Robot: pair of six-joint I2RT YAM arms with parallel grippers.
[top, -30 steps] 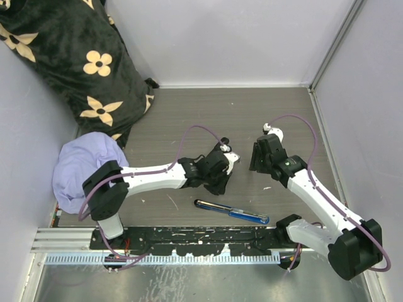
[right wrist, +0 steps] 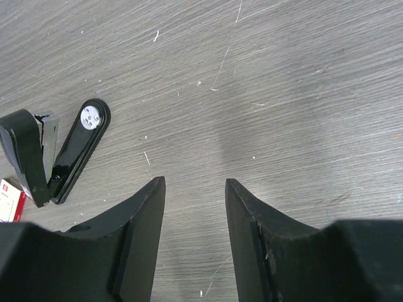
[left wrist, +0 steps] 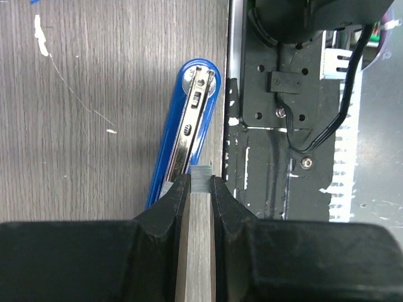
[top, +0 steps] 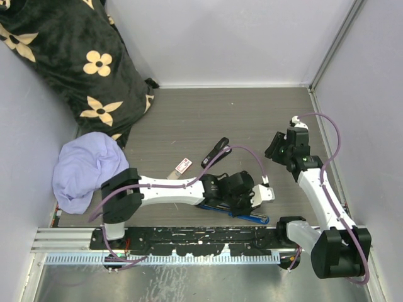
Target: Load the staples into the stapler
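Note:
A short silver strip of staples (left wrist: 201,178) sits between the fingertips of my left gripper, which is shut on it. Just beyond it, the blue stapler (top: 255,218) lies opened out flat near the table's front edge. The left wrist view shows its silver tray end (left wrist: 192,113); my fingers hide the rest. From above, the left arm covers much of this stapler, and whether the strip touches it I cannot tell. My right gripper is open over bare table, its fingers apart with nothing between them.
A black stapler (right wrist: 79,141) stands with its top raised, back from the left arm. Near it is a small white and red box (top: 184,165). Lavender cloth (top: 88,170) is heaped at the left. The back of the table is clear.
My left gripper has come forward and right from beside the black stapler to over the blue one. The right arm has drawn back to the right. The white and red box has come into view.

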